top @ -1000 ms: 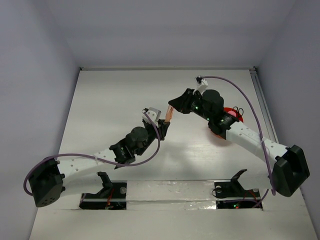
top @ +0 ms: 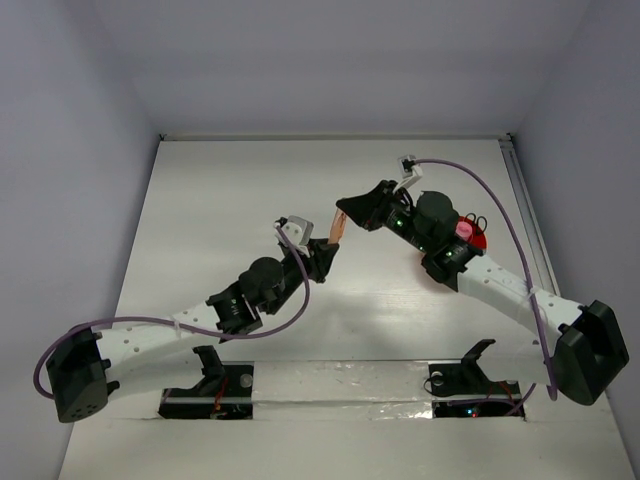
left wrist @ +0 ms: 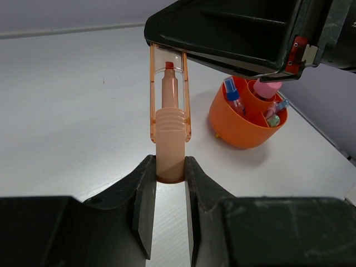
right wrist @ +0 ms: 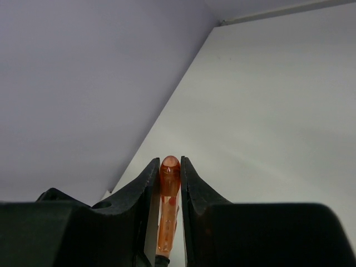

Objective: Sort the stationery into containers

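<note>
An orange translucent pen-like item [left wrist: 170, 133] with a clear window and a red tip inside hangs between my two grippers above the table. My left gripper is shut on its lower end. At the opposite end, my right gripper is shut on the rounded tip, which shows between its fingers. From above, the orange item [top: 337, 227] bridges the left gripper [top: 328, 250] and the right gripper [top: 345, 210]. Beyond them stands a round orange container [left wrist: 239, 132] with compartments, holding a blue-capped bottle [left wrist: 233, 97], a pink-topped item [left wrist: 267, 89] and other small things.
In the top view, the red-orange container [top: 479, 241] sits at the table's right, partly hidden by the right arm, with black-handled scissors [top: 477, 220] sticking up. The white table [top: 230, 200] is bare at left and back.
My left gripper has shifted slightly left and its wrist has turned a little. The right arm has moved slightly toward the front right. The orange item stays between both grippers.
</note>
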